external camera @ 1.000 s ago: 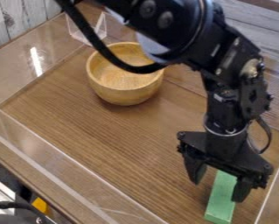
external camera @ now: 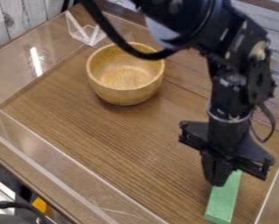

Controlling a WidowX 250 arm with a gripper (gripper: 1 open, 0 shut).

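Note:
My black gripper (external camera: pixel 219 166) points down at the right of the camera view, its fingers together, over the upper end of a green rectangular block (external camera: pixel 223 205) lying on the wooden table near the front right. The fingertips overlap the block's top end in view; whether they touch it I cannot tell. Nothing shows held between them.
A round wooden bowl (external camera: pixel 126 82) stands at the back left, with clear table (external camera: pixel 94 149) in front of it. A clear plastic stand (external camera: pixel 86 30) is at the upper left. Transparent edges border the table at the left and front.
The gripper has shifted slightly and its fingers look more closely drawn together, pointing down at the block's upper end. The block and bowl look unmoved.

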